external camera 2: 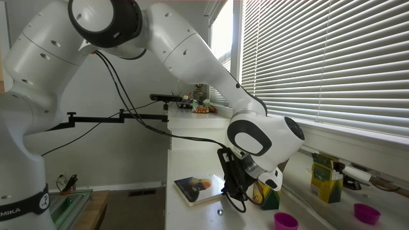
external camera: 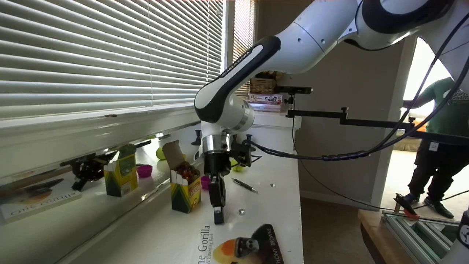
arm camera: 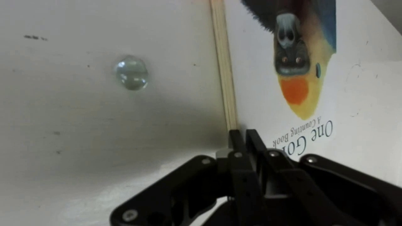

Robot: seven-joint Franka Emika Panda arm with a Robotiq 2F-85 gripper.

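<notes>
The "One Gorilla" book (external camera: 235, 250) lies flat on the white counter, its pale page edge (arm camera: 224, 67) facing left in the wrist view. My gripper points down at that edge, near the title corner. The fingers (arm camera: 236, 145) are close together with a narrow dark gap. Whether any part of the book is between them is unclear. A clear glass marble (arm camera: 132, 73) rests on the counter, apart from the gripper. In exterior view 2, the wrist and camera hide the fingertips.
An open yellow-green crayon box (external camera: 185, 193) with reddish contents stands beside the gripper. A pen (external camera: 244, 185), another marble (external camera: 272, 185) and a magenta cup (external camera 2: 285, 221) lie farther along. A mirror backs the counter; its front edge drops off.
</notes>
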